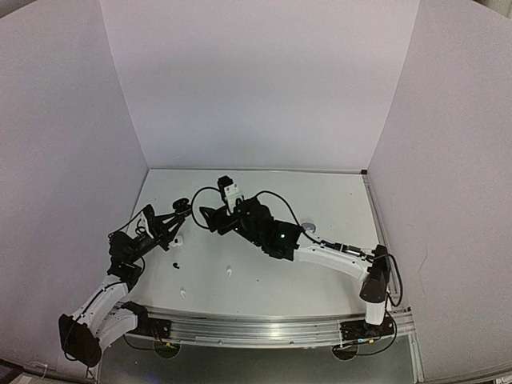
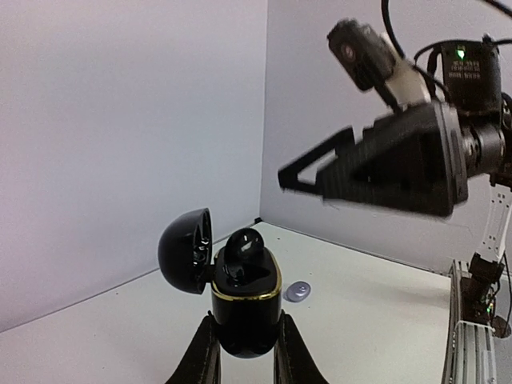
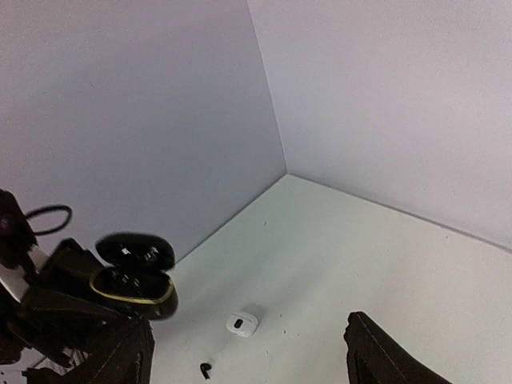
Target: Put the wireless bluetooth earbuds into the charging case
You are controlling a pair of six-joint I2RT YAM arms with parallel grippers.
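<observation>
The black charging case (image 2: 246, 308) has a gold rim, and its lid (image 2: 186, 250) stands open. My left gripper is shut on the case's lower body, holding it above the table. A rounded black earbud (image 2: 244, 244) sticks up from the case's opening; how deep it sits cannot be told. The case (image 3: 132, 292) is at the left of the right wrist view, its inside blurred. Raised to the right of the case, my right gripper (image 1: 206, 219) is open, with nothing between its fingers. A second black earbud (image 3: 206, 370) lies on the table.
A small white case (image 3: 242, 323) rests on the table near the left arm. Farther right is a lavender round piece (image 1: 309, 228). Two small pale bits (image 1: 229, 271) lie toward the front. The table's back and middle are mostly clear.
</observation>
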